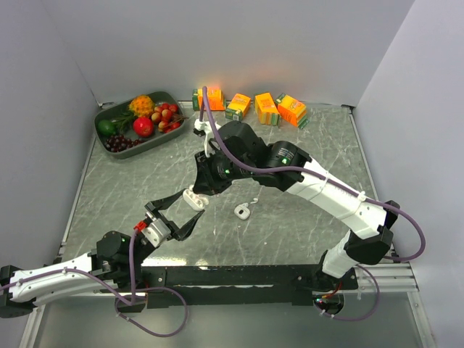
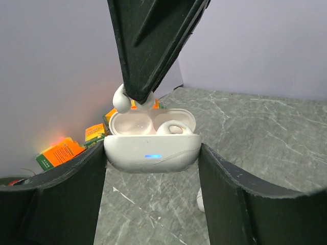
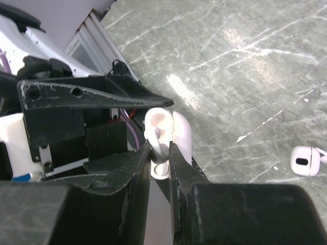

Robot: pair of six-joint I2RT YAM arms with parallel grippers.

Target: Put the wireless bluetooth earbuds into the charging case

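My left gripper (image 1: 192, 204) is shut on a white charging case (image 2: 153, 153), whose front shows a blue light and whose top is uncovered. In the left wrist view its left well (image 2: 132, 124) looks empty, while a curved white piece (image 2: 174, 126), seemingly an earbud, sits in the right well. My right gripper is shut on a white earbud (image 3: 157, 144). From the left wrist, that earbud (image 2: 121, 99) appears just above and behind the left well. Whether it touches the case cannot be told; the right fingertip (image 2: 140, 84) covers part of it.
A small white object with a dark window (image 3: 305, 161) lies on the marble table, a smaller white piece (image 1: 254, 200) beside it. Orange boxes (image 1: 267, 109) line the back, and a dark fruit basket (image 1: 130, 151) stands at back left. The table's right side is clear.
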